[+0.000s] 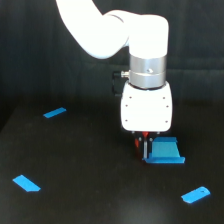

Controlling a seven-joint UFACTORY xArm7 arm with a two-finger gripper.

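Note:
My gripper (pixel 146 154) points down at the left side of a small blue tray or mat (pixel 167 150), right of the middle of the dark table. The dark fingers overlap the blue thing's left edge. A bit of red (pixel 137 143) shows beside the fingers; whether it belongs to a separate object or to the gripper I cannot tell. At this size the gap between the fingers is not clear, so open or shut cannot be made out.
Blue tape strips lie flat on the dark table: one at the back left (pixel 55 112), one at the front left (pixel 26 184), one at the front right (pixel 196 195). The surface between them looks clear.

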